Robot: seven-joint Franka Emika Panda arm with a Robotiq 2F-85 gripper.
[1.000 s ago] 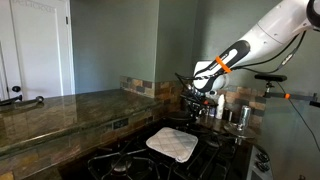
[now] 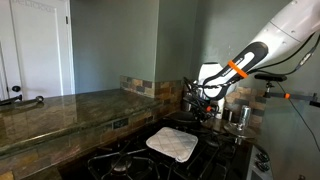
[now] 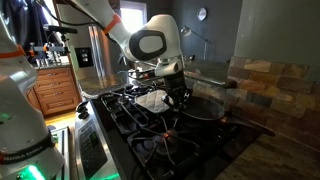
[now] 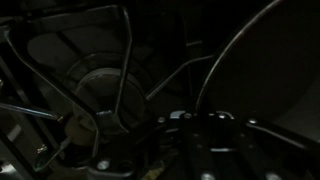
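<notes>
A dark round pan (image 3: pixel 207 107) with a long handle sits at the back of the black gas stove, tilt hard to judge. My gripper (image 3: pixel 178 97) is down at the pan's near side. In the dim wrist view the curved rim of the pan (image 4: pixel 232 45) runs down between the fingers, and the gripper looks shut on it. Fine contact is lost in the dark. From the other side, the gripper (image 2: pixel 207 106) is low over the stove's far end, its fingertips blurred against dark things.
A white cloth or pad (image 2: pixel 173 143) lies flat on the stove grates (image 3: pixel 155 140). Bottles and a metal canister (image 2: pixel 244 116) stand behind the arm. The long stone counter (image 2: pixel 80 115) is largely clear.
The arm has shifted a little to the right in exterior view 1, with the gripper staying low by the stove. The white cloth has not moved.
</notes>
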